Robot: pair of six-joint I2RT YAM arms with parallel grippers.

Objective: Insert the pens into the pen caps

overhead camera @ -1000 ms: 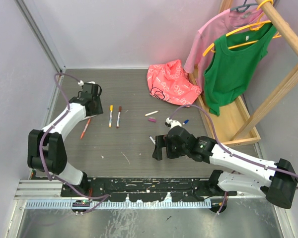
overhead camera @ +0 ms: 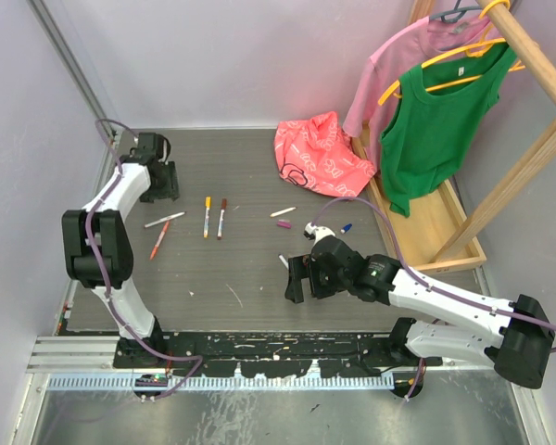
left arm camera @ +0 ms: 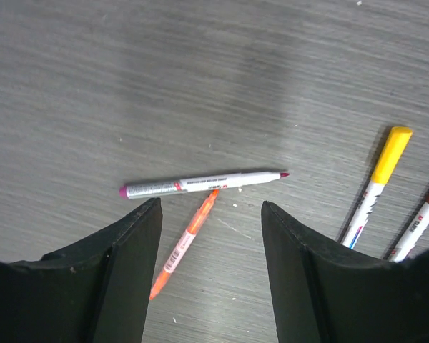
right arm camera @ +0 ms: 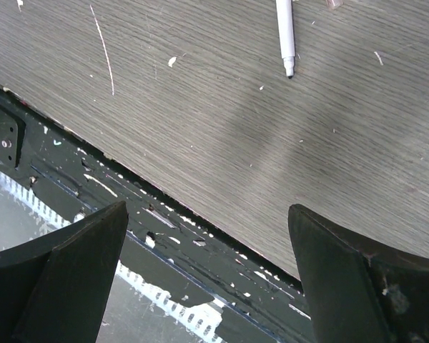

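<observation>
My left gripper (overhead camera: 158,181) is open and empty above a white pink-tipped pen (left arm camera: 204,183) and an orange pen (left arm camera: 184,249). To their right lie a yellow-capped pen (left arm camera: 375,186) and a brown-capped pen (left arm camera: 420,223). My right gripper (overhead camera: 298,283) is open and empty near the front edge, above a white pen (right arm camera: 285,36). In the top view a short white pen (overhead camera: 284,210), a purple cap (overhead camera: 284,223) and a blue cap (overhead camera: 347,228) lie on the centre-right of the table.
A pink cloth bag (overhead camera: 315,148) lies at the back. A wooden rack (overhead camera: 525,171) with hanging shirts stands at the right. The table's middle around the pens is mostly clear; its front edge (right arm camera: 150,193) runs below my right gripper.
My left arm has shifted left and toward the back, uncovering the white pen beneath it. The right arm and the objects look unchanged.
</observation>
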